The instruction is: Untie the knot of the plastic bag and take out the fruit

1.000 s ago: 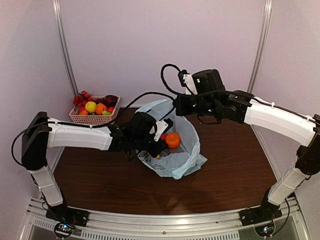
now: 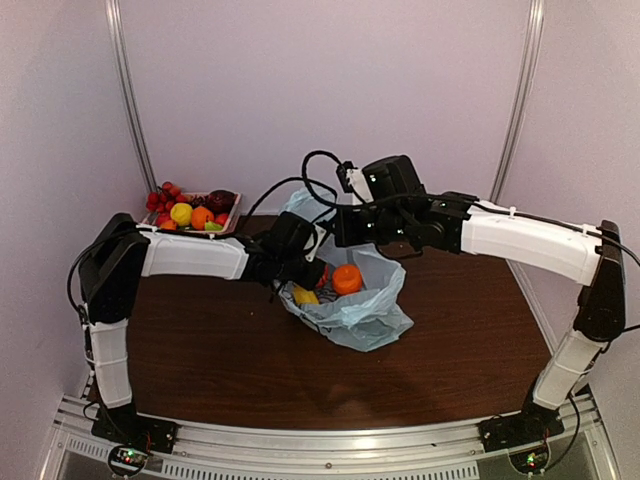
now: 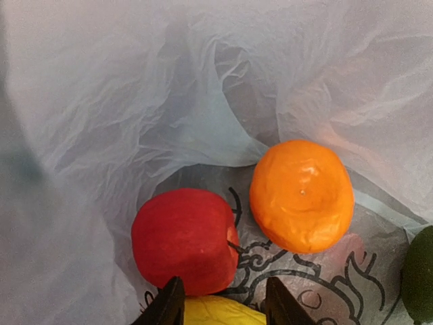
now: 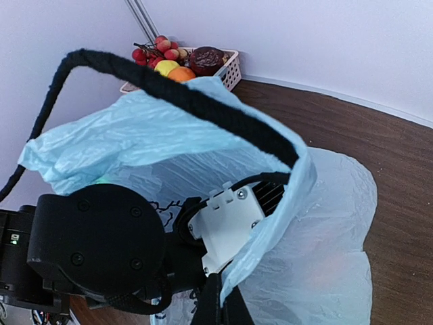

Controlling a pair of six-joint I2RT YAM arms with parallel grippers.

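Observation:
The pale blue plastic bag (image 2: 365,325) lies spread open on the table, its mouth facing up. Inside it, the left wrist view shows a red fruit (image 3: 183,237), an orange fruit (image 3: 302,196), a yellow fruit (image 3: 220,312) and part of a dark green fruit (image 3: 418,274) at the right edge. My left gripper is inside the bag with its fingers apart, over the yellow fruit and just below the red one; neither is clamped. Above the bag's far side, my right gripper is shut on the bag's rim, which rises from its fingertips.
A pink basket (image 2: 232,218) full of fruit stands at the back left. My two arms' wrists are close together over the bag, and the left arm's black cable (image 4: 196,105) loops past the raised rim. Bare table (image 2: 470,340) lies to the right and in front.
My right gripper has shifted left, pulling the bag's far rim with it. The left gripper has moved slightly back and left, uncovering more of the yellow fruit in the top view.

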